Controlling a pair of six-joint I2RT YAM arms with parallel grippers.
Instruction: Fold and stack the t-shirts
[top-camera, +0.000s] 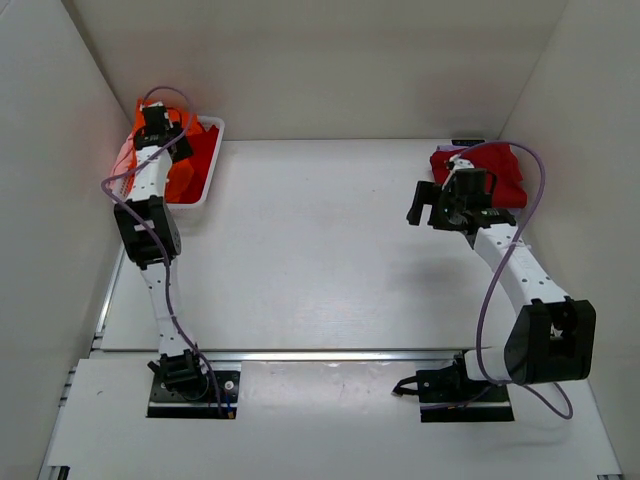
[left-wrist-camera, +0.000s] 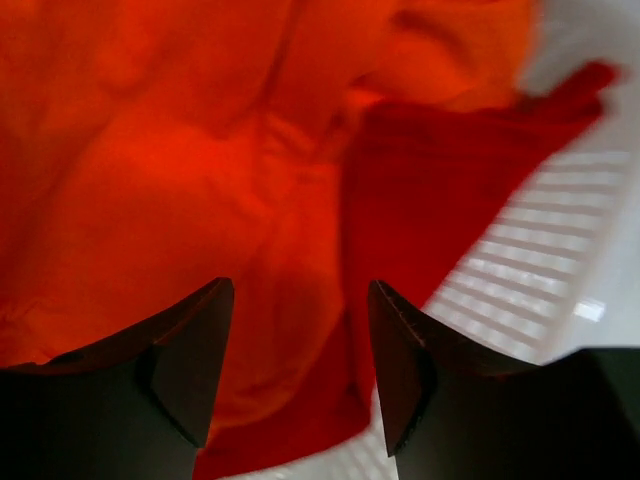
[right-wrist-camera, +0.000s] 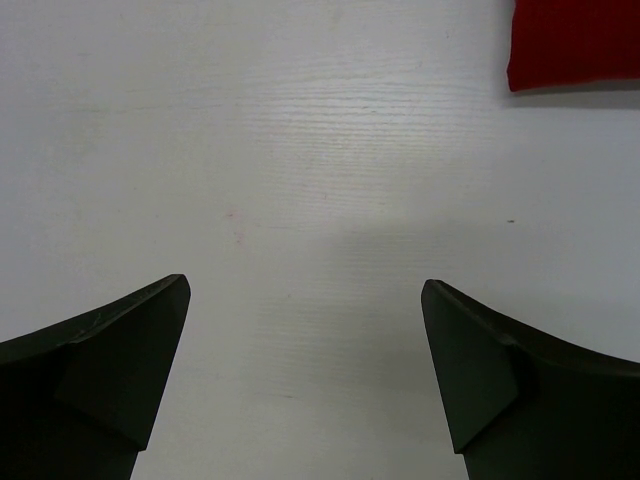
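A white basket (top-camera: 213, 170) at the back left holds an orange shirt (left-wrist-camera: 170, 200), a red shirt (left-wrist-camera: 430, 200) and some pink cloth. My left gripper is open directly over the orange shirt; whether its fingers touch it cannot be told. At the back right lies a red folded stack (top-camera: 490, 176), with a lilac layer just visible under it, whose corner shows in the right wrist view. My right gripper hangs open over bare table, left of and in front of that stack, nothing between its fingers.
The middle of the white table (top-camera: 310, 240) is clear. Walls (top-camera: 330, 70) stand at the back and both sides, close behind the basket and stack. A dark object (top-camera: 467, 142) sits behind the red stack.
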